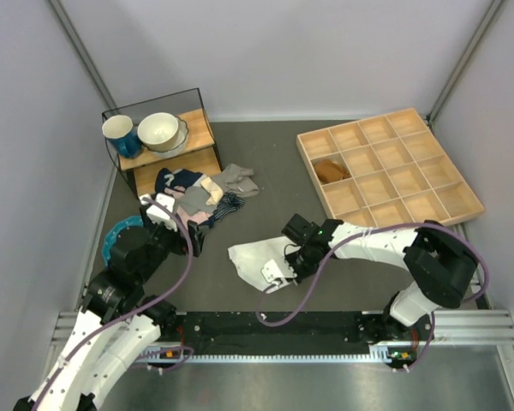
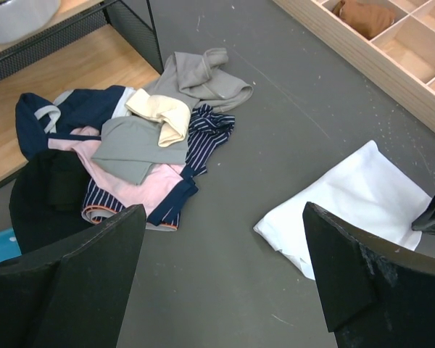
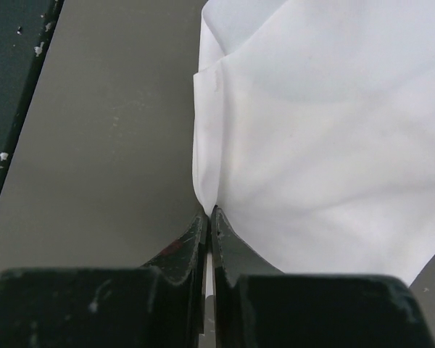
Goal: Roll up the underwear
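Observation:
A white cloth (image 1: 254,257) lies on the dark mat; in the left wrist view it (image 2: 341,203) is spread as a creased panel. My right gripper is shut on its near edge, where the fabric is bunched into a narrow fold. My left gripper is open and empty, raised over the mat to the left of the cloth, with its black fingers (image 2: 72,283) spread wide.
A heap of clothes (image 2: 138,152) lies beside the wooden shelf (image 1: 206,134) with bowls and a mug. A compartment box (image 1: 411,171) holding a brown item stands right. A blue dotted item (image 1: 115,235) lies left.

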